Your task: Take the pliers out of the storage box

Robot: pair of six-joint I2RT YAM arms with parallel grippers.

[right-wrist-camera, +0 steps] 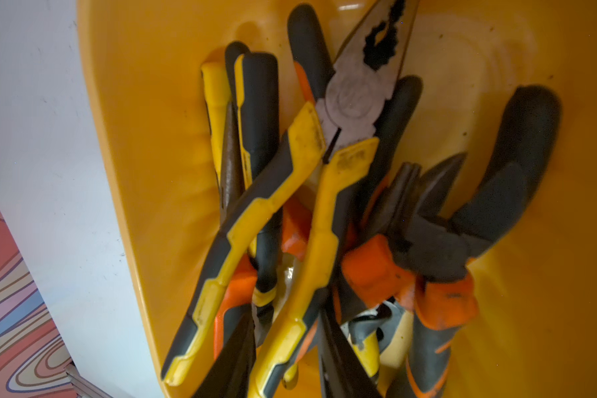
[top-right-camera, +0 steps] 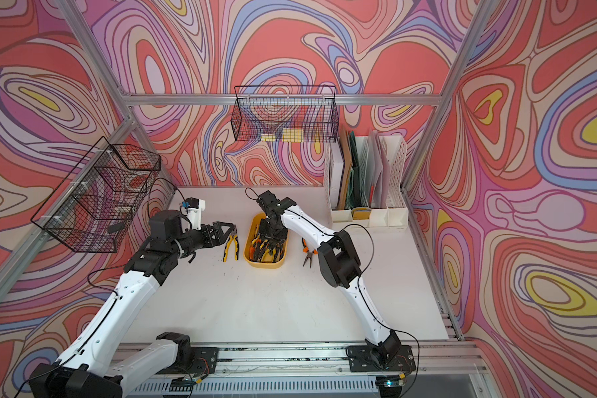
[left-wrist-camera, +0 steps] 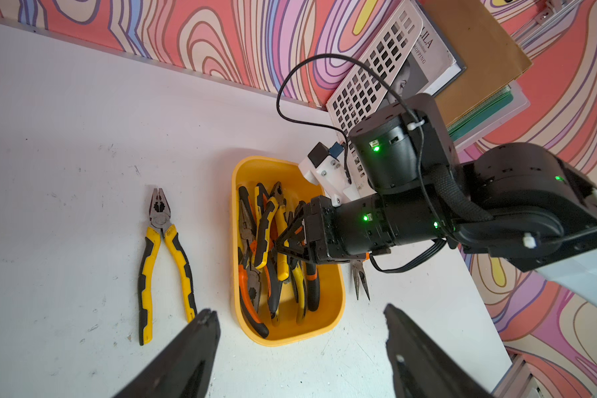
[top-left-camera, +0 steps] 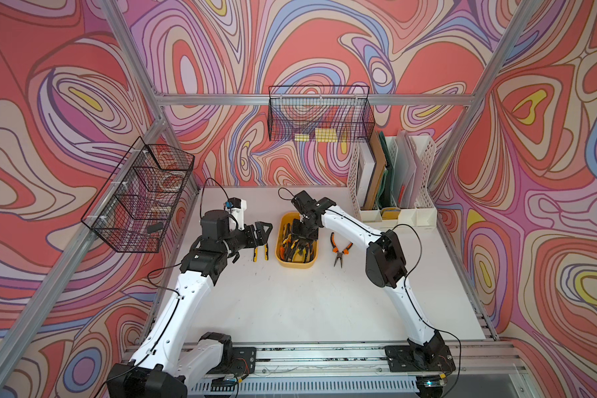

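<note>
The yellow storage box (left-wrist-camera: pixel 331 325) holds several pliers. In the right wrist view, yellow-and-black combination pliers (right-wrist-camera: pixel 355 99) lie uppermost, with their handles spread. My right gripper reaches down into the box, partly open. Its two dark fingers (right-wrist-camera: pixel 232 361) stand on either side of one yellow-black handle (right-wrist-camera: pixel 319 248), with some gap visible between them. Left of the box, my left gripper (top-left-camera: pixel 263 233) hangs wide open and empty. Its fingers (left-wrist-camera: pixel 182 358) frame the lower edge of the left wrist view.
One yellow-black pair of pliers (left-wrist-camera: pixel 159 229) lies on the table left of the box, and an orange-handled pair (top-left-camera: pixel 339 250) lies to its right. Behind at the right stands a white file rack (top-left-camera: pixel 414 217). The front of the table is clear.
</note>
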